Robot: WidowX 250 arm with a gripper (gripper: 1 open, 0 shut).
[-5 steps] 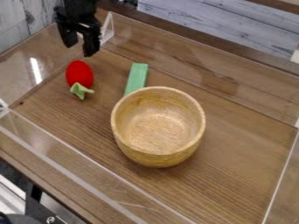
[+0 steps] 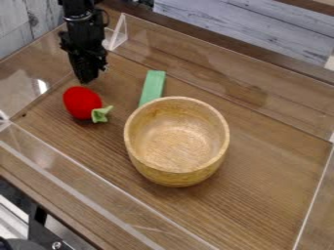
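Observation:
My gripper (image 2: 82,51), black, is at the upper left of the camera view, above and behind a red strawberry-like object (image 2: 81,102) with a pale green top, which lies on its side on the wooden table. The gripper looks shut, with nothing visible between its fingers, though its tips are small and dark.
A large light wooden bowl (image 2: 177,140) sits at the centre. A green bar (image 2: 152,90) lies behind it. The table's right side (image 2: 268,117) is clear. A pale wall borders the left back.
My gripper has just closed behind the red strawberry-like object and missed it. The red object has shifted slightly toward the front and turned, its green top now pointing right.

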